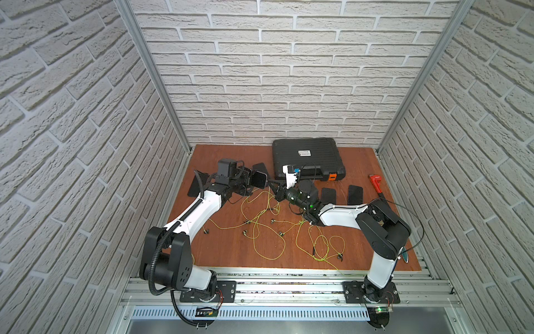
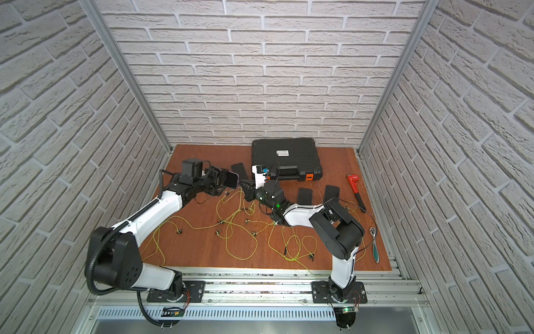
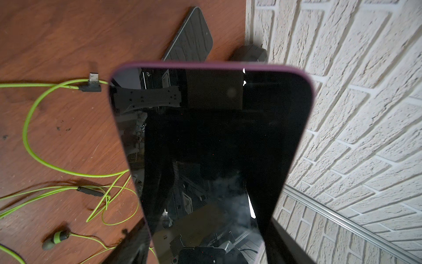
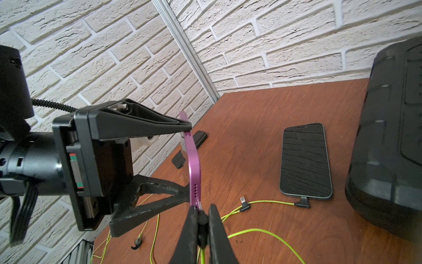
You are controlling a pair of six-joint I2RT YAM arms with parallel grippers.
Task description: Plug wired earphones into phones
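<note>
A pink-framed phone is held upright above the table by my left gripper, shut on its sides; its dark screen (image 3: 211, 145) fills the left wrist view. My right gripper is shut on a black plug (image 4: 202, 228) of a yellow-green cable, at the phone's lower edge in the right wrist view. A short silver tip shows there; how deep it sits cannot be told. A phone (image 4: 305, 160) lies flat behind, with a plug (image 4: 302, 202) at its end. Yellow earphone cables (image 2: 239, 233) lie spread over the wooden table.
A black case (image 1: 307, 153) stands at the back. Other phones (image 1: 355, 196) lie at right and left. A red wrench (image 2: 356, 186) and a ratchet (image 2: 374, 245) lie at the right side. The table front holds loose cables.
</note>
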